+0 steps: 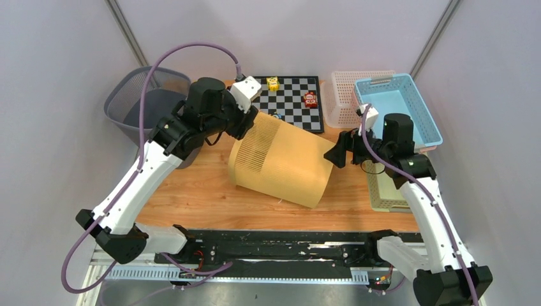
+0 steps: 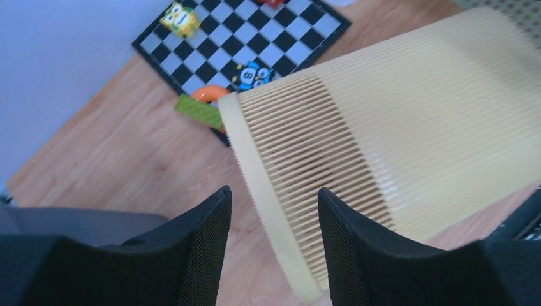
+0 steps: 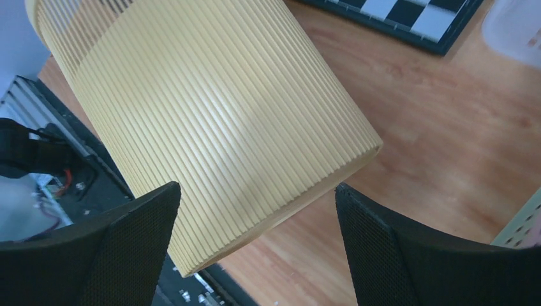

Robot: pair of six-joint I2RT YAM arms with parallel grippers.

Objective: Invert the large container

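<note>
The large yellow ribbed container [image 1: 281, 167] lies on its side on the wooden table. In the left wrist view its slatted band and pale end rim [image 2: 255, 185] sit below my left gripper, which is open with nothing between its fingers, above the container's left end. My right gripper is open at the container's right end, whose edge shows between and beyond its fingertips; I cannot tell whether they touch it.
A grey bin [image 1: 124, 118] stands at the back left. A checkered board [image 1: 296, 89] with small toys is at the back. Stacked baskets, the top one blue [image 1: 389, 105], fill the right side. Bare table shows in front.
</note>
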